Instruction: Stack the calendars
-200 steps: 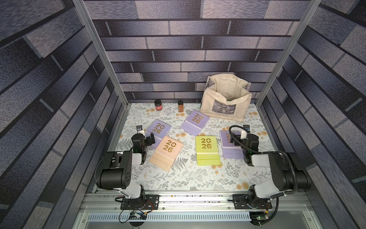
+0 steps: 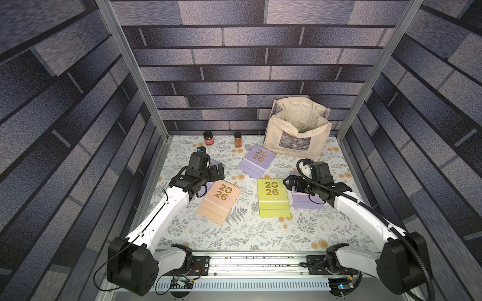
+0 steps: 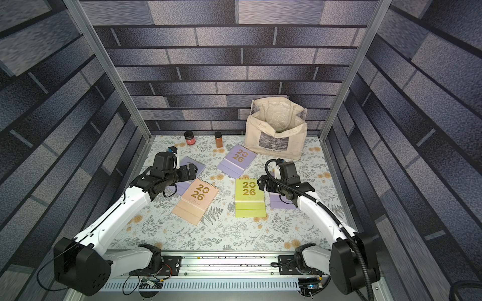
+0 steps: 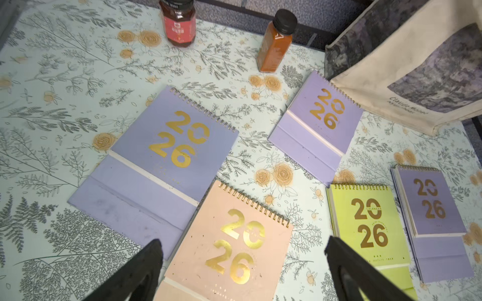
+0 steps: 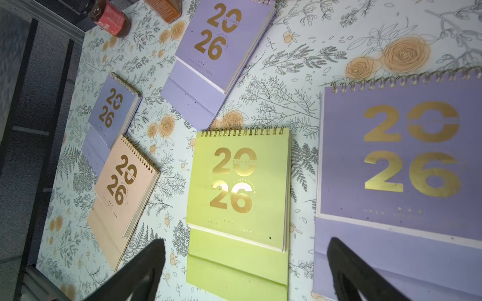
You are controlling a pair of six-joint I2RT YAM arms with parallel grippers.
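Five calendars lie flat on the patterned table: peach [image 2: 219, 200] front left, yellow-green [image 2: 272, 200] centre, lilac at back middle [image 2: 257, 159], left [image 4: 165, 150] and right [image 5: 391, 150], the peach one overlapping the left lilac one's edge. My left gripper [image 2: 217, 172] hangs above the left lilac and peach calendars, partly hiding the lilac one in the top views. My right gripper [image 2: 291, 182] is above the yellow-green and right lilac calendars. Both are open and empty, their fingertips spread wide in the wrist views.
A canvas tote [image 2: 296, 140] stands at back right, with a red-label jar [image 2: 208, 139] and an orange bottle [image 2: 238, 141] at back middle-left. Bare table shows along the front and between calendars.
Both arms have stretched out and swung inward from the sides, bringing the grippers over the calendars. The calendars have not visibly moved.
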